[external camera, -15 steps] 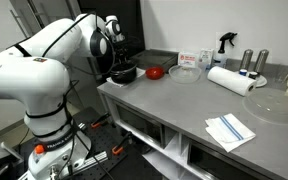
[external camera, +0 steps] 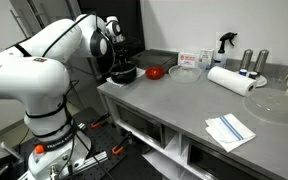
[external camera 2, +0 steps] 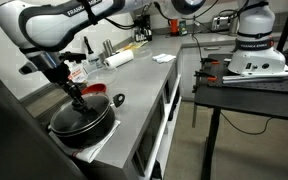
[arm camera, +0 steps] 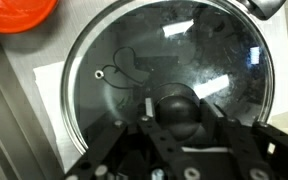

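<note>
A black pot [external camera 2: 79, 137] with a glass lid [arm camera: 134, 60] stands at the far end of the counter; exterior view 1 shows the pot [external camera: 122, 74] partly behind my arm. The lid has a steel rim and a round black knob [arm camera: 178, 108]. From above, my gripper is shut on the knob, one finger at each side of it. In exterior view 2 the gripper [external camera 2: 81, 102] reaches down to the lid. The lid appears to lie on the pot; whether a slight gap exists under its rim I cannot tell.
A red bowl [external camera: 153, 72] sits close beside the pot. White paper [arm camera: 50, 85] lies under the pot. Farther along are a clear container [external camera: 185, 74], a paper roll [external camera: 231, 80] and a folded cloth [external camera: 229, 131]. The counter's middle [external camera: 174, 105] is clear.
</note>
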